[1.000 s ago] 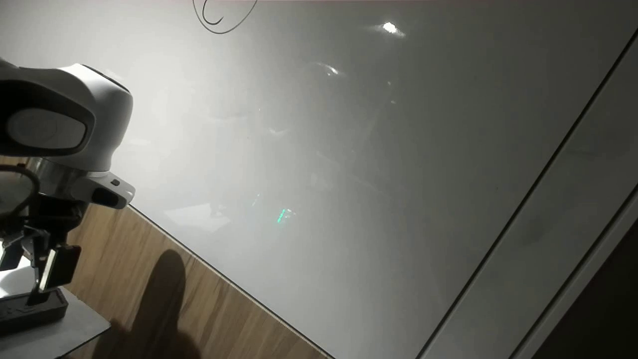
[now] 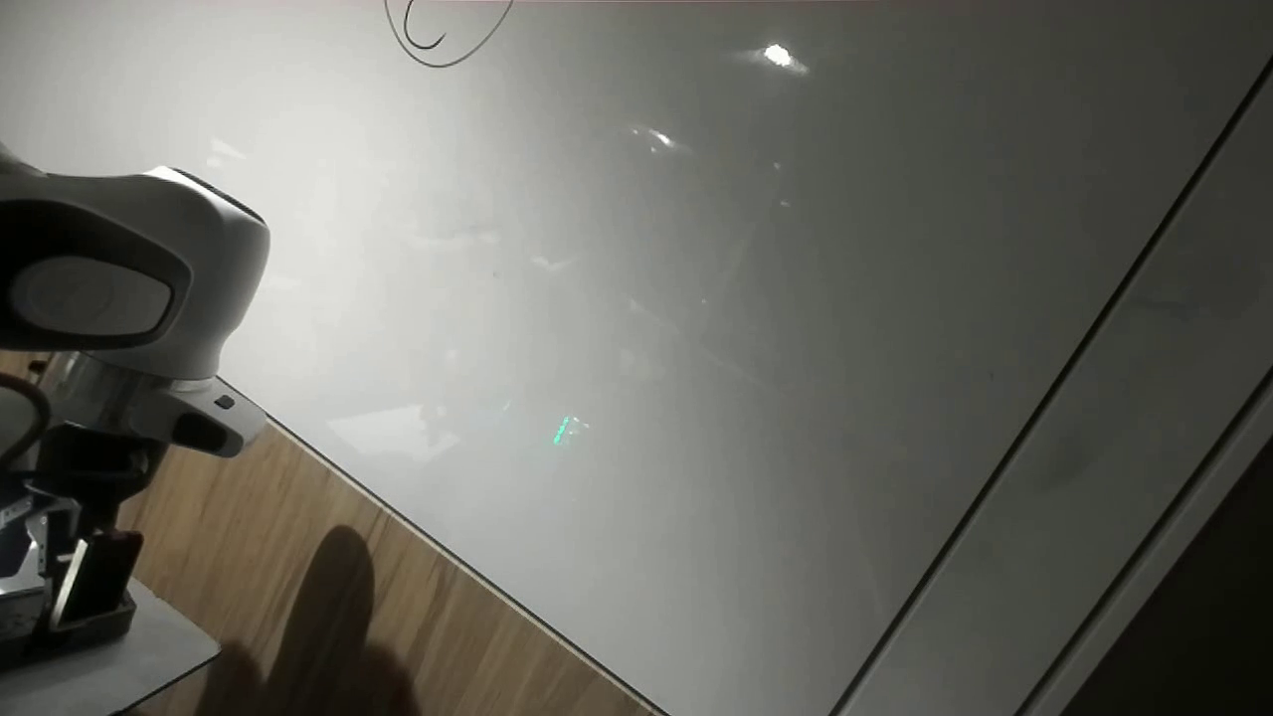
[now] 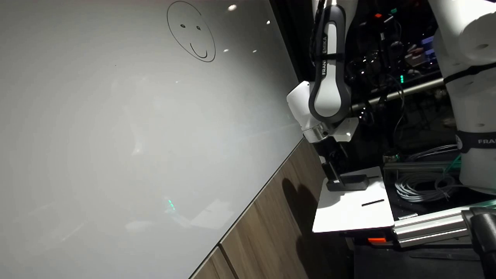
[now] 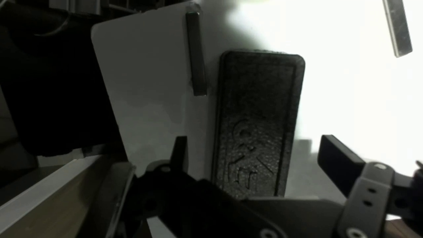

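Note:
A dark rectangular block with embossed marks on top, like a whiteboard eraser (image 4: 259, 103), lies flat on a white platform (image 4: 150, 91). Over it is my gripper, open, one finger to each side of the block in the wrist view. In the second exterior view the gripper (image 3: 333, 174) points down at the eraser (image 3: 355, 183); whether a finger touches it I cannot tell. The whiteboard (image 2: 716, 358) fills much of the first exterior view. A smiley face (image 3: 191, 31) is drawn in thin dark line near the top of the whiteboard (image 3: 116, 116) in the other exterior view.
Two thin bars (image 4: 196, 55) lie on the platform, one of them close beside the eraser. Wood panelling (image 3: 274, 209) runs between whiteboard and platform. Coiled cables (image 3: 425, 186) and the arm's white base (image 3: 479, 107) stand right of the platform.
The arm and gripper have moved down toward the eraser, so the fingers are now lower around it. The whiteboard drawing and platform look unchanged.

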